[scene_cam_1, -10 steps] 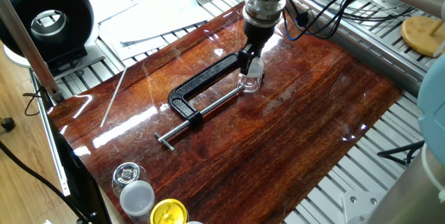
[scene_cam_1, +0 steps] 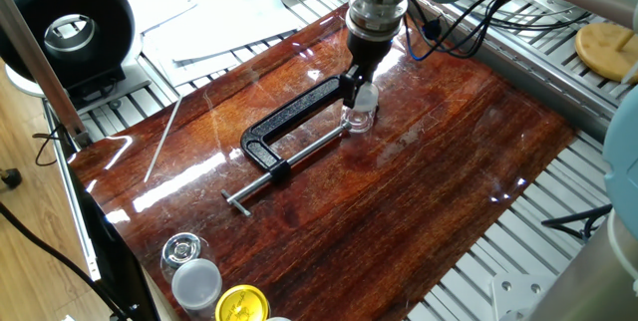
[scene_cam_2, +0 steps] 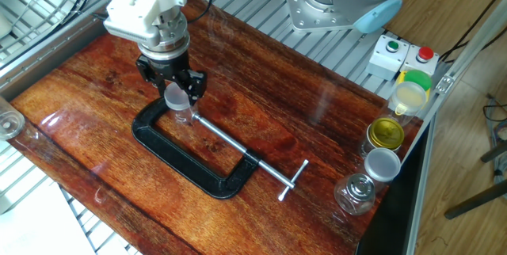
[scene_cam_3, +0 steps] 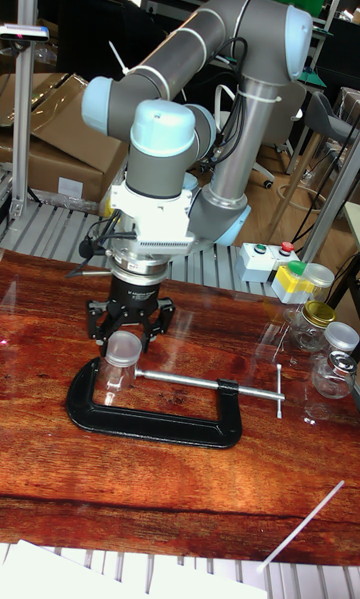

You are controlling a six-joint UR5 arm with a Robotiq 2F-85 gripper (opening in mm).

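Observation:
A clear jar with a frosted white lid (scene_cam_2: pixel 177 97) stands upright within the frame of a black C-clamp (scene_cam_2: pixel 176 158) lying on the glossy wooden board. One end of the clamp's steel screw (scene_cam_2: pixel 226 138) meets or nearly meets the jar's side; contact is hard to make out. Pointing down at the jar is my gripper (scene_cam_2: pixel 178 89), its black fingers (scene_cam_3: pixel 165 317) spread wide apart. In exterior view 3 the lid (scene_cam_3: pixel 122 348) overlaps the space between them. Whether either finger touches the jar cannot be told.
Several lidded jars crowd one edge of the board, among them a gold-lidded jar (scene_cam_2: pixel 386 134) and a clear-topped jar (scene_cam_2: pixel 356 194). Behind them sits a button box (scene_cam_2: pixel 402 54). A white stick (scene_cam_1: pixel 162 140) appears beyond the clamp. Much of the board (scene_cam_1: pixel 429 181) is bare.

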